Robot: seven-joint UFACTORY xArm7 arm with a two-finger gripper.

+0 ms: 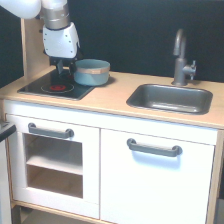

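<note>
A blue-grey pot (93,74) stands upright at the right rear of the black stovetop (45,87), partly over the wooden counter. Close by the pot's left side, the dark fingers of my gripper (64,67) point down above the stovetop. They are small and dark against the dark background, so I cannot tell how the fingers stand or whether they touch the pot.
A metal sink (170,98) with a grey faucet (181,60) takes up the counter's right side. Between stovetop and sink the counter (115,92) is clear. Below are an open-looking oven front (90,165) and a white cupboard door (150,185).
</note>
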